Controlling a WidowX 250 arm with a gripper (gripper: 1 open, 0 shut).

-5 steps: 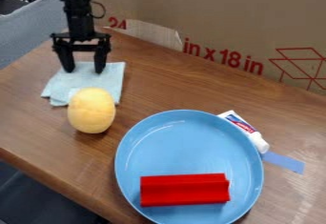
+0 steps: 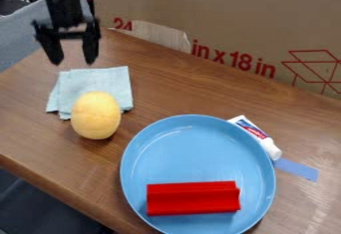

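My black gripper is open at the upper left, blurred, above the table with nothing between its fingers. Below it a folded light-blue cloth lies on the wood, partly behind a yellow rounded object. To the right, a blue plate holds a red block near its front.
A white tube and a strip of blue tape are right of the plate. A cardboard box stands along the back. The wooden table is clear in its middle.
Over the last second my gripper has risen off the cloth and moved left. The cloth has shifted slightly; in the last second the gripper rose a little.
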